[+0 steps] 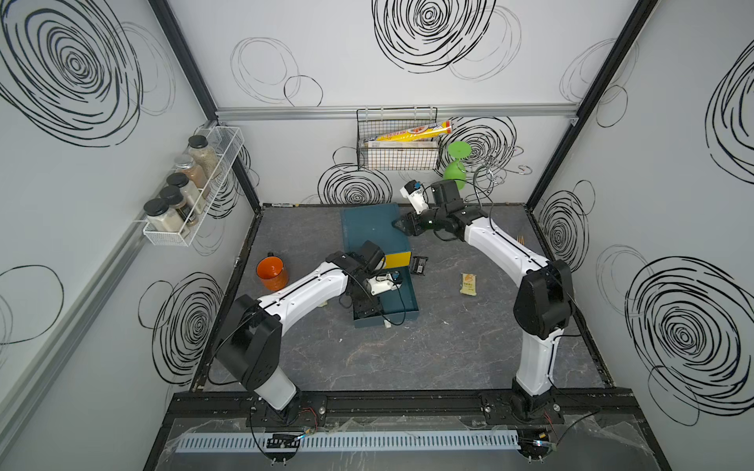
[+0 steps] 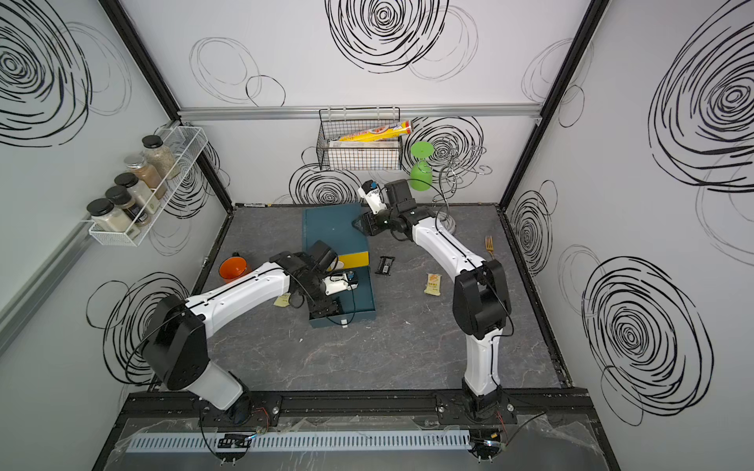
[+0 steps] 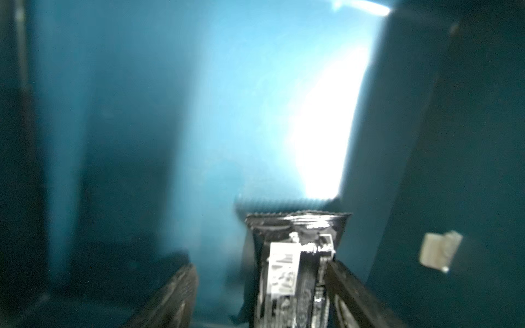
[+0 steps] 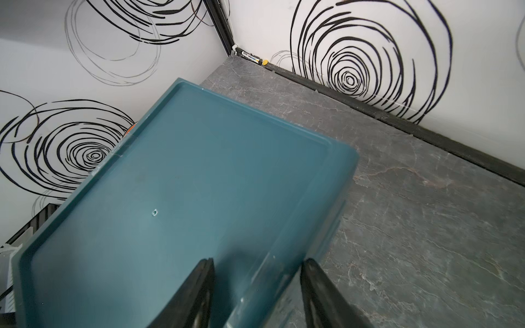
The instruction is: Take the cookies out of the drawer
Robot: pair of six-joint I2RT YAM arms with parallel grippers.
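The teal drawer [image 1: 408, 302] stands pulled out from its teal cabinet [image 1: 369, 223]. Inside it, a cookie packet in a shiny black wrapper [image 3: 289, 262] lies on the floor of the drawer near one wall. My left gripper is down in the drawer, open, its fingers on either side of the packet. The packet sits close to the right-hand finger; whether they touch I cannot tell. My right gripper is open at the cabinet's top right edge, one finger over the top and the other beyond the side.
A black packet [image 2: 385, 265] and a yellow packet [image 2: 432, 284] lie on the table right of the drawer. Another yellow packet [image 2: 281, 300] lies left of it, near an orange mug [image 1: 271, 272]. Front table space is clear.
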